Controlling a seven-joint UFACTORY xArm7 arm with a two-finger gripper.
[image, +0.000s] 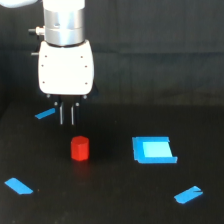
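Observation:
A small red cylinder-like object stands upright on the dark table, left of centre. My gripper hangs a little above and to the left of it in the picture, with its two thin fingers pointing down. A narrow gap shows between the fingers, and nothing is in it. The gripper does not appear to touch the red object. To the right, a pale square lies framed by blue tape.
Strips of blue tape lie on the table at the front left, front right and back left. Otherwise the dark surface is bare, with a dark curtain behind it.

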